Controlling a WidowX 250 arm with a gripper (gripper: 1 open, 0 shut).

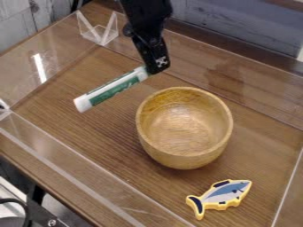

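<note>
My dark gripper (151, 65) hangs over the table at the upper middle, shut on a white tube with a green stripe (109, 90), which it holds by one end, tilted down toward the lower left. A tan wooden bowl (183, 133) sits just below and to the right of the gripper, empty as far as shows. A yellow and blue fish toy (219, 197) lies at the lower right, apart from the bowl.
A clear plastic stand (99, 32) is at the top left, and a white object shows at the left edge. The wooden table is otherwise bare left of the bowl and to its right; raised edges run along the back.
</note>
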